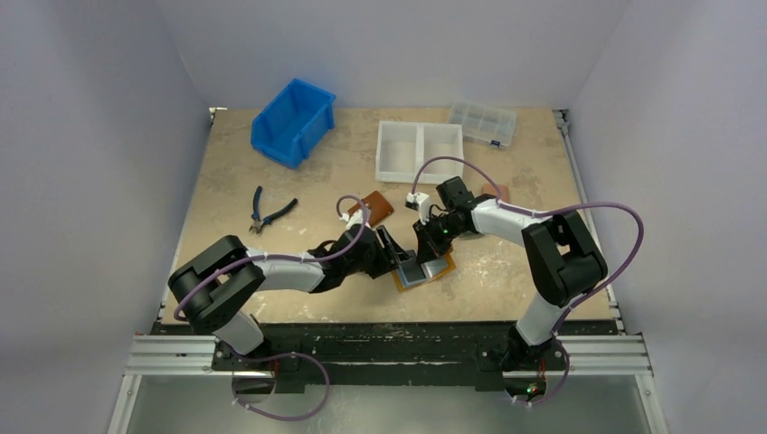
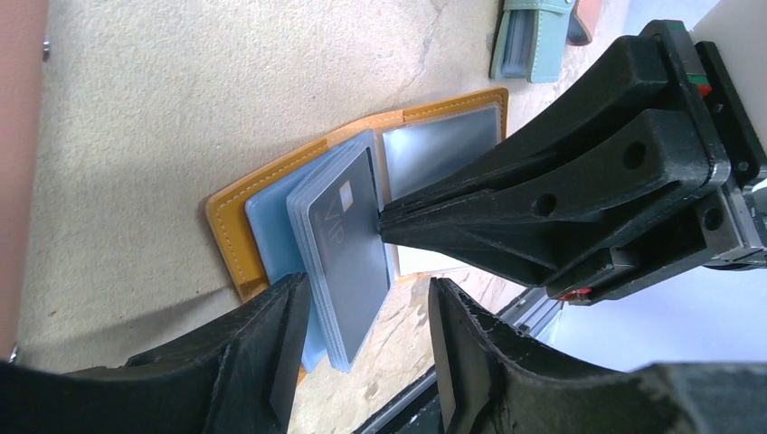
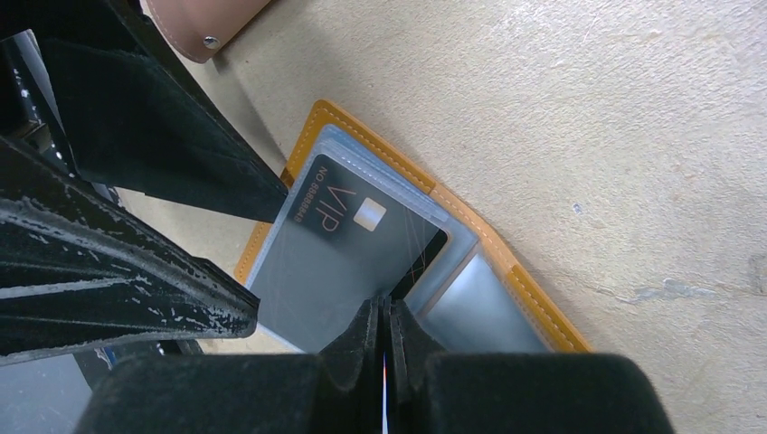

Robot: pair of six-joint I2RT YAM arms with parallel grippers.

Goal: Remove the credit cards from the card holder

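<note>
The open tan card holder [image 2: 237,233] lies on the table beneath both grippers, its clear sleeves fanned. A grey card marked VIP [image 2: 344,235] [image 3: 335,244] sits in one sleeve. My left gripper [image 1: 398,242] is open over that sleeve, one finger each side of it in its own wrist view. My right gripper [image 1: 434,249] is shut at the card's edge near the holder's middle, apparently on the sleeve or card; exactly what is between the tips is hidden.
A blue bin [image 1: 280,127], white divided tray [image 1: 398,149] and clear box [image 1: 482,122] stand at the back. Pliers [image 1: 271,217] lie left. Other holders, one brown [image 1: 378,206], one teal [image 2: 545,50], lie close by. The front right of the table is clear.
</note>
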